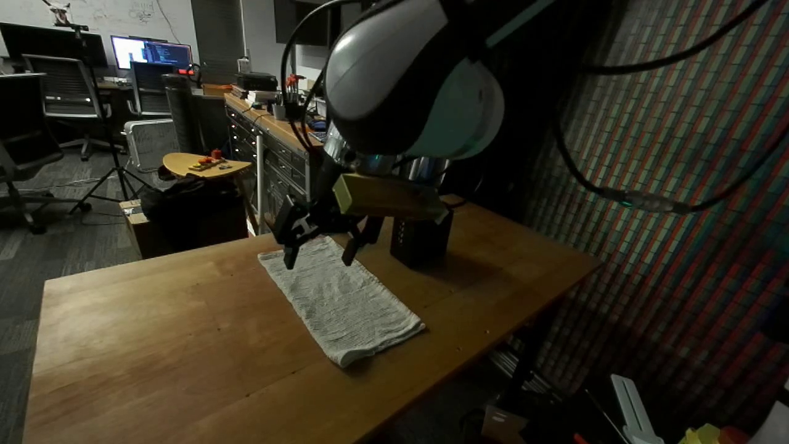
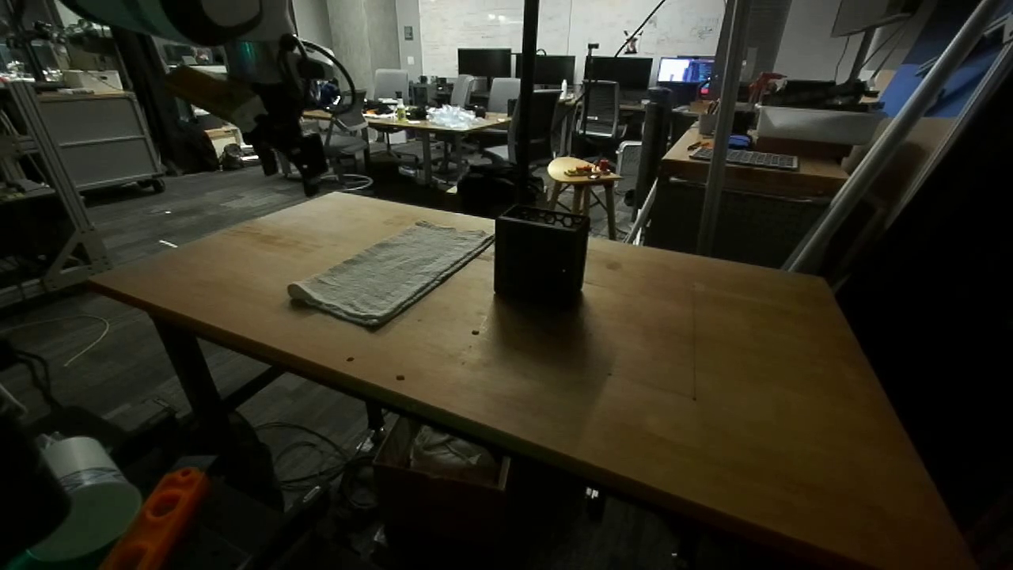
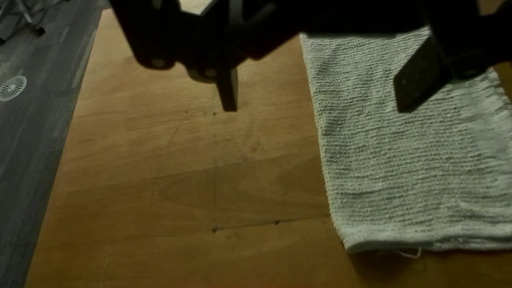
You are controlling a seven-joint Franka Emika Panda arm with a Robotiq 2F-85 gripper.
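A pale grey-white cloth [image 1: 341,303] lies flat on the wooden table, a long rectangle whose near end looks slightly raised or folded. My gripper [image 1: 319,259] is open, with nothing between its fingers. In the wrist view one finger [image 3: 227,91] is over bare wood and the other finger [image 3: 420,77] over the cloth [image 3: 408,153], so the gripper straddles the cloth's long edge from above. In exterior view 2 the gripper [image 2: 290,171] hangs clear above the table. A black perforated basket [image 2: 541,252] stands upright beside the cloth; its inside is hidden.
The wooden table [image 2: 722,380] is bare to one side of the basket, and a wide stretch of wood [image 1: 148,318] is free on the cloth's other side. Table edges drop to the floor. A cable [image 1: 658,200] hangs by the arm.
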